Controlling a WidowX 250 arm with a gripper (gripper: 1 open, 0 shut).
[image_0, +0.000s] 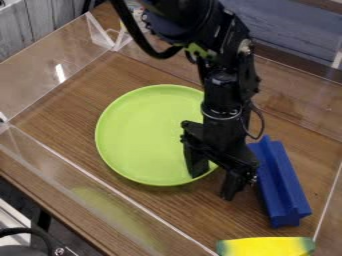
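Observation:
My black gripper (217, 172) hangs low over the right rim of a green plate (140, 130), its fingers spread apart at about rim height. I see nothing clearly held between them, though the dark fingers are hard to make out against each other. A blue block-like object (281, 185) lies just to the right of the gripper on the wooden table.
A yellow object (265, 247) with a green end lies at the bottom right edge. Clear walls border the wooden table (54, 130) on the left and back. Bare wood is free left of the plate and below it.

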